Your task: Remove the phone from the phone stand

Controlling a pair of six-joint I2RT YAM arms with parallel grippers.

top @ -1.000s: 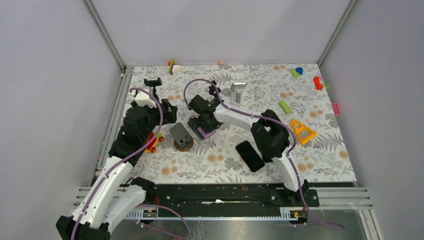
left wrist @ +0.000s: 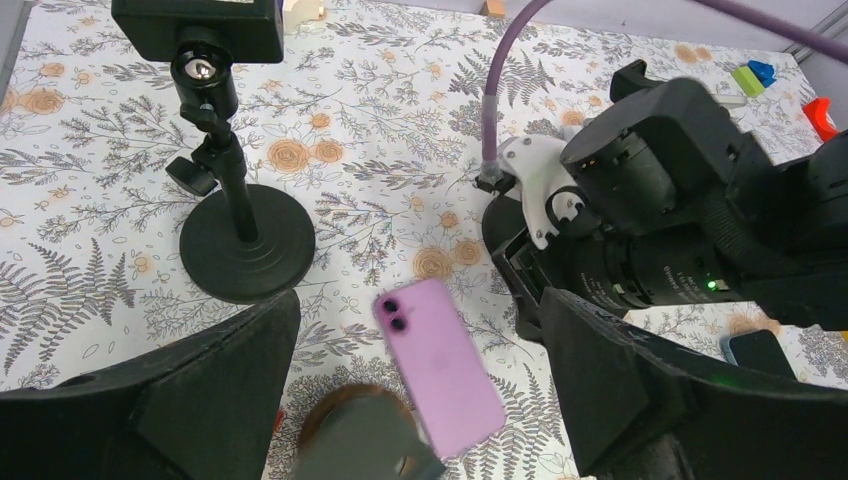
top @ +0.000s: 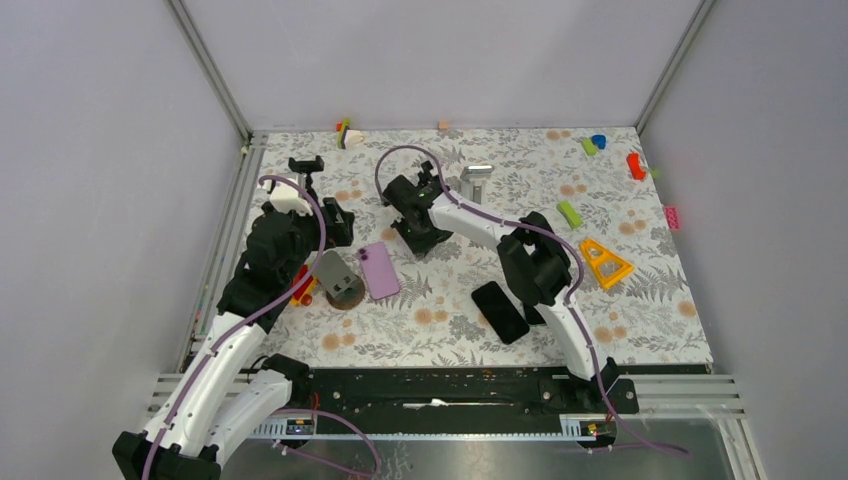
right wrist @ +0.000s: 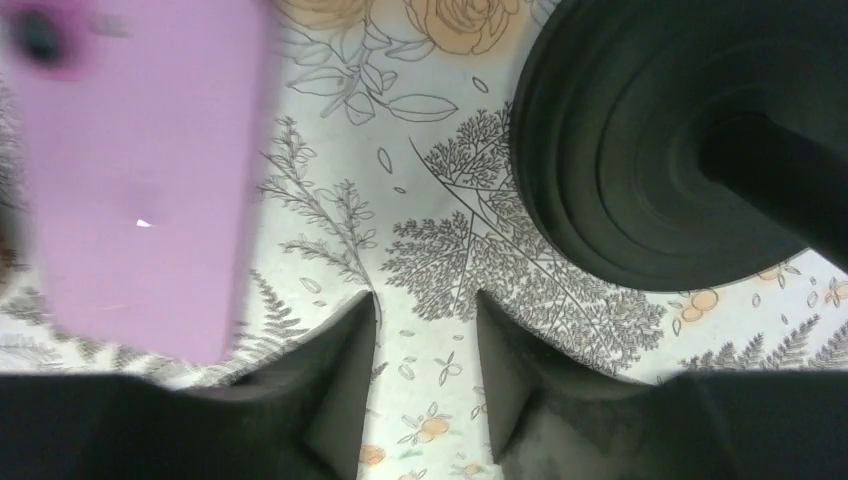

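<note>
The purple phone point(top: 379, 271) lies back up on the patterned table, just right of the grey phone stand point(top: 336, 274) with its round wooden base. In the left wrist view the phone point(left wrist: 445, 365) shows its camera lenses at the upper left, beside the stand point(left wrist: 365, 445). My right gripper is part open over bare cloth, nothing between its fingers; the phone point(right wrist: 140, 220) is to their left, clear of them. Above and left of the stand, my left gripper is wide open and empty.
A black stand with a round base point(left wrist: 245, 240) stands behind the phone. A silver stand point(top: 475, 184) is at the back. Two black phones lie at front right, an orange triangle point(top: 606, 263) farther right. A red toy point(top: 303, 289) touches or nearly touches the grey stand.
The phone was under my right gripper; now it lies farther left and uncovered. The grey stand has shifted left and slightly forward. My right gripper has moved slightly right; the left arm is still.
</note>
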